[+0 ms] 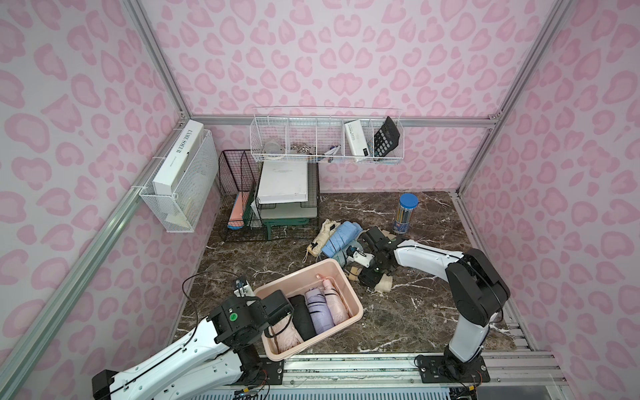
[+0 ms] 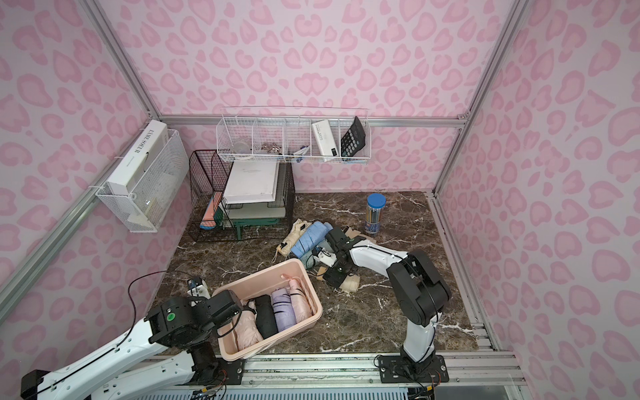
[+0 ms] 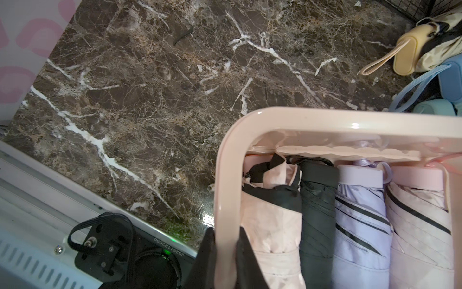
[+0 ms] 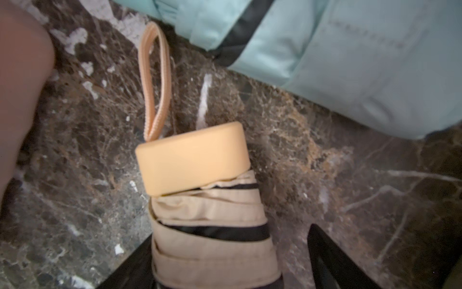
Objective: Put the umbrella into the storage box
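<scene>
The peach storage box [image 3: 356, 117] stands at the front left of the table. My left gripper is shut on its left wall, one finger on each side. Inside lie a light pink umbrella [image 3: 272, 221], a black one [image 3: 317, 216], a lavender one [image 3: 361, 212] and a pale pink one [image 3: 417, 226], side by side. A beige umbrella [image 4: 207, 212] with a tan handle and strap loop lies on the table right of the box. Over it, my right gripper is open, its fingers [image 4: 332, 260] on either side of the umbrella, apart from it on the right.
Close behind the beige umbrella lies a teal umbrella [image 4: 308, 53], with a blue one [image 1: 342, 238] and a cream one [image 1: 322, 236] further left. A blue-lidded canister [image 1: 405, 213] and a black wire rack [image 1: 230, 180] stand at the back. Table front right is bare.
</scene>
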